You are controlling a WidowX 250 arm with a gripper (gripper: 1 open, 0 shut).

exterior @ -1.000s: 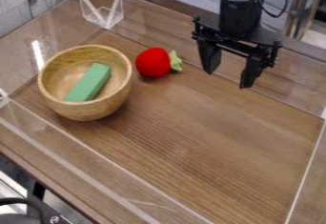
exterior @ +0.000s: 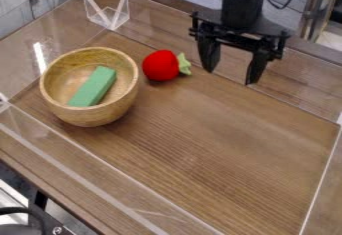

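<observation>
My black gripper (exterior: 239,52) hangs over the back right of the wooden table, its two fingers spread apart and pointing down, with nothing seen between them. To its left lies a red round object with a green top (exterior: 162,65), apart from the fingers. At the left, a wooden bowl (exterior: 123,98) holds a green block (exterior: 92,87).
The wooden table (exterior: 214,164) is clear across its middle, front and right. A clear plastic piece (exterior: 110,11) stands at the back left. A dark cable lies at the bottom left edge.
The gripper has shifted a little to the left and its angle has turned slightly. The objects on the table have not moved.
</observation>
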